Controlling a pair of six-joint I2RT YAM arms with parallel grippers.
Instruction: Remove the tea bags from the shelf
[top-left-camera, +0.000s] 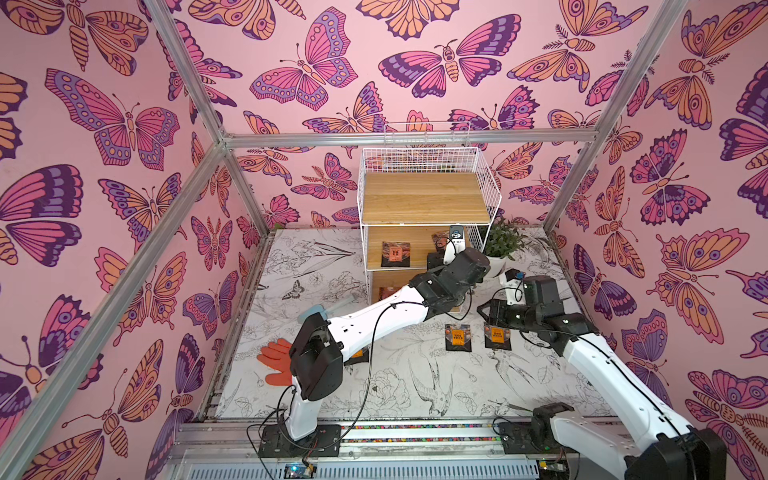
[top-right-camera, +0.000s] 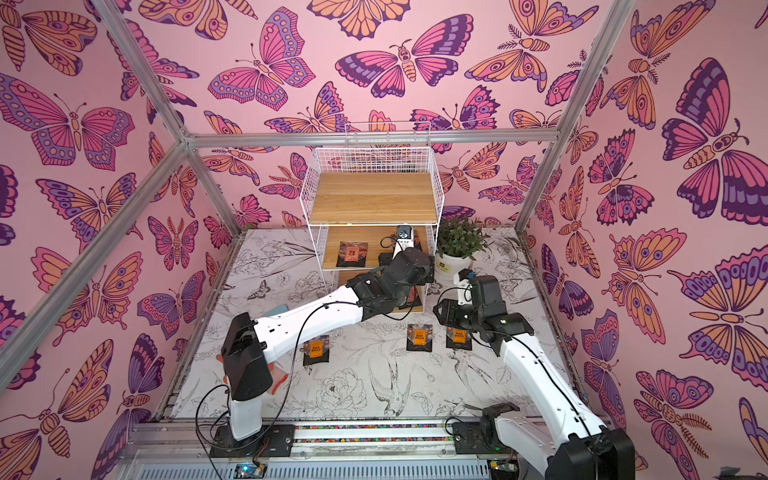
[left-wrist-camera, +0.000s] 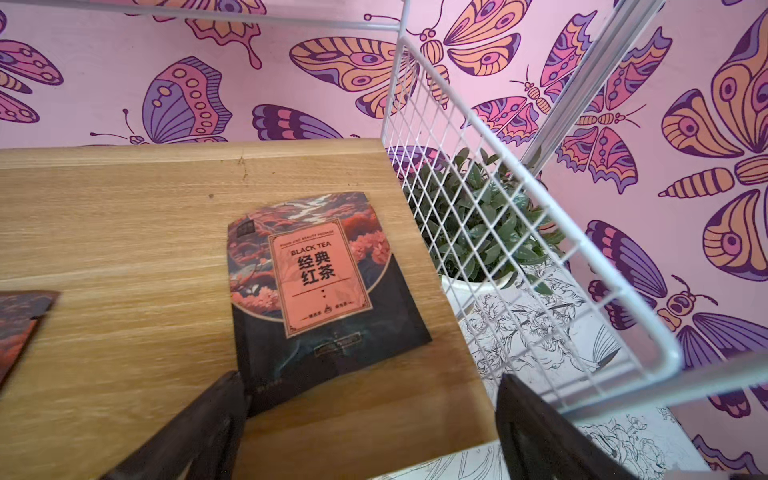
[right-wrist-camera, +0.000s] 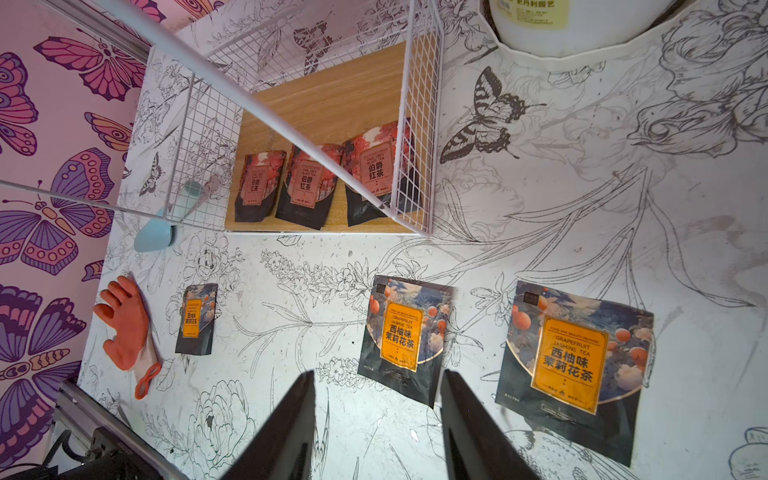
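On the middle shelf board a black tea bag (left-wrist-camera: 320, 280) lies flat near the right wire side. Another bag (top-left-camera: 396, 254) is to its left on that board. My left gripper stands open at the board's front edge, fingers apart on either side of the black tea bag's near end, nothing held. Three red tea bags (right-wrist-camera: 308, 188) sit on the bottom shelf. Grapefruit jasmine tea bags lie on the table: one at left (right-wrist-camera: 197, 318), one in the middle (right-wrist-camera: 404, 336), one at right (right-wrist-camera: 577, 364). My right gripper hangs open above the table, empty.
The white wire shelf (top-left-camera: 424, 168) has an empty wooden top. A potted plant (top-right-camera: 461, 240) stands at its right. An orange glove (right-wrist-camera: 128, 324) and a blue tool (right-wrist-camera: 153, 235) lie on the left of the table. The front of the table is mostly clear.
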